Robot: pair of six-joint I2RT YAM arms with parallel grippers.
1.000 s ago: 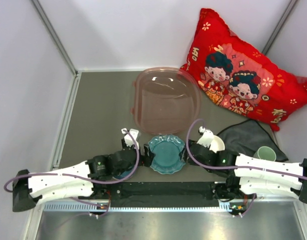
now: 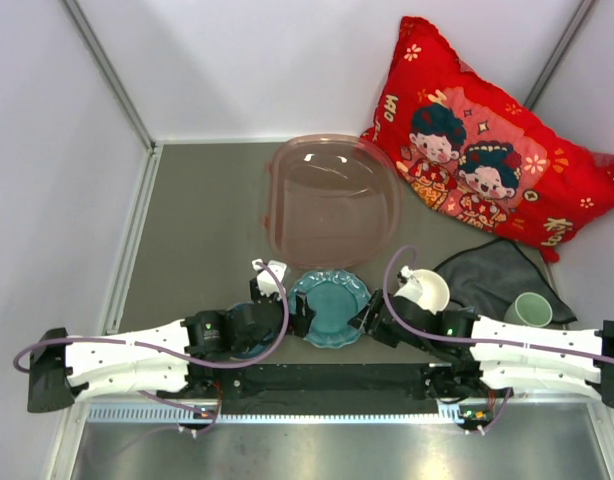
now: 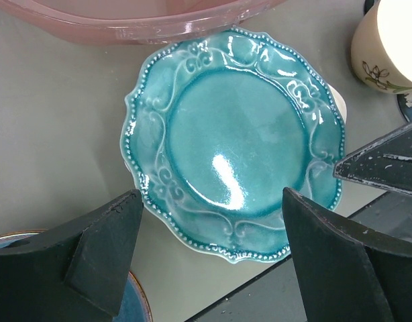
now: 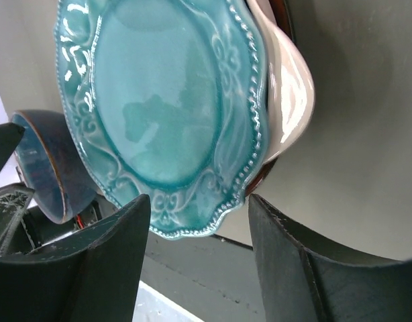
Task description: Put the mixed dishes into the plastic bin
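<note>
A scalloped teal plate point(image 2: 332, 308) lies in front of the clear pinkish plastic bin point(image 2: 335, 235). At the plate's left edge is my left gripper point(image 2: 306, 314); in the left wrist view its parted fingers point(image 3: 109, 248) straddle the near part of the rim. My right gripper point(image 2: 360, 320) stands at the right edge, fingers apart, with the teal rim point(image 4: 199, 225) between or just beyond its fingertips; contact cannot be told. A pale pinkish piece point(image 4: 290, 100) pokes out from beneath the plate. The bin looks empty.
A blue bowl point(image 2: 249, 345) is partly hidden beneath the left arm. On the right are a cream cup point(image 2: 433, 290), a green cup point(image 2: 532, 309) and a dark cloth point(image 2: 487, 278). A red pillow point(image 2: 467, 140) leans at the back right; the left tabletop is otherwise clear.
My left gripper has shifted slightly right and toward the front. The right gripper has moved left and frontward to the plate's edge. Plate and bin look unmoved.
</note>
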